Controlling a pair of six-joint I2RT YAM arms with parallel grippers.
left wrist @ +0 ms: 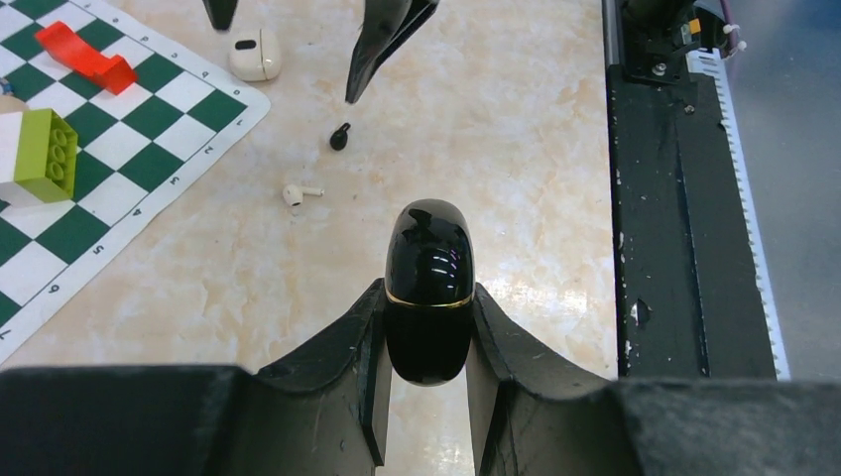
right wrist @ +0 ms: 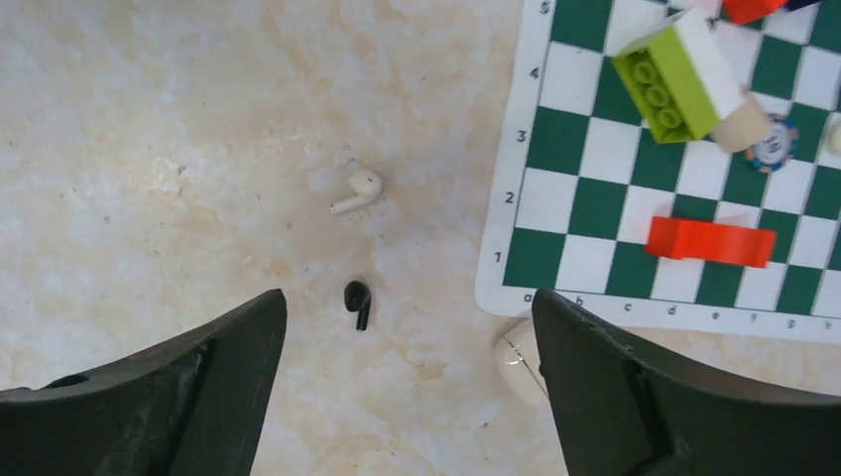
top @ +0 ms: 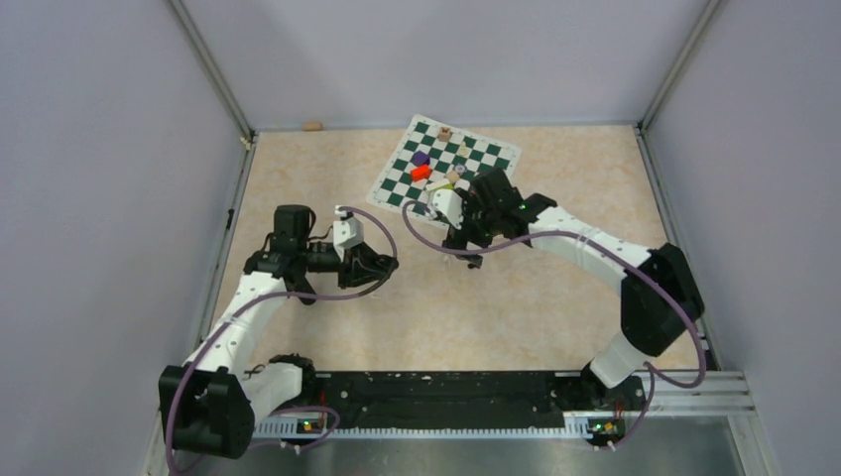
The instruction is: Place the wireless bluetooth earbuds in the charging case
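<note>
In the left wrist view my left gripper is shut on a glossy black charging case with a gold seam. A black earbud and a white earbud lie apart on the table, beside the board. A white case stands by the board's corner. My right gripper is open above the table, with the black earbud and the white earbud below it and nothing held between its fingers.
A green-and-white checkered board at the back holds a green block, red pieces, a chip and other small items. The table front and far left are mostly clear.
</note>
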